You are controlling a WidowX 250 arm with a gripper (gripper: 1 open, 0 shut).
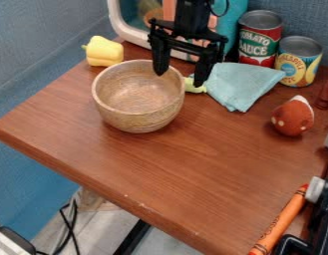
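My black gripper hangs at the top centre, its two fingers apart and pointing down just behind the wooden bowl, above a small pale yellow-green item at the bowl's right. It stands open, with nothing seen between its fingers. A yellow object lies at the back left. A light blue cloth lies right of the gripper, and a brown egg-shaped item with a white top sits further right.
A tomato sauce can and a yellow can stand at the back right, near a light container. An orange crayon-like stick and dark tools lie at the front right. The table's centre and front left are otherwise clear.
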